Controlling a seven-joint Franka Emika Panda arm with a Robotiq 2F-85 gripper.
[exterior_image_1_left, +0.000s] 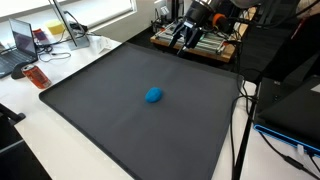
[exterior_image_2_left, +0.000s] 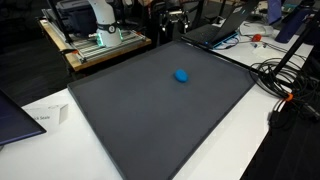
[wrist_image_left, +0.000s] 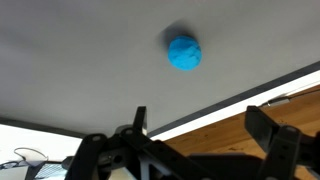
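Note:
A small blue ball-like object lies by itself on the dark grey mat. It also shows as a blue spot in the second exterior view, toward the mat's far side. In the wrist view the blue object sits above and a little left of the space between my fingers. My gripper stands open, its two dark fingertips wide apart with only mat, white edge and wooden surface behind them. Nothing is held, and the blue object is apart from the fingers.
A red can and a laptop stand on the white table left of the mat. Wooden shelving is behind the mat, and cables run along the other table edge. Most of the mat is bare.

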